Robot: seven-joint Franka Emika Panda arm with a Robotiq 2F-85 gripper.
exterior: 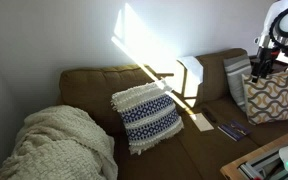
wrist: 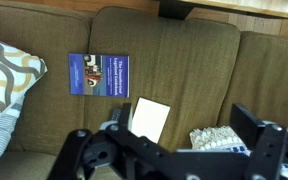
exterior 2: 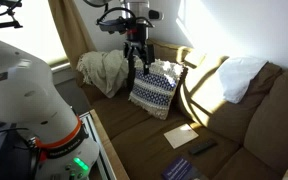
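Observation:
My gripper hangs high above the brown sofa seat [exterior 2: 149, 150], its fingers spread, with nothing between them. Below it lie a blue book [wrist: 99, 75] with a picture on its cover and a flat white rectangle [wrist: 151, 119], apart from each other. A small dark item [exterior 2: 204, 146] rests near them; my left finger partly covers that spot in the wrist view. In exterior view 1, the gripper [exterior: 267, 70] appears in front of a patterned cushion [exterior: 270, 97], well above the seat.
A blue-and-white fringed pillow [exterior: 147, 115] leans on the backrest. A cream knitted blanket [exterior: 59, 145] covers one end of the sofa. Over the backrest lies a white cloth [exterior 2: 242, 76]. Much of the seat is bare.

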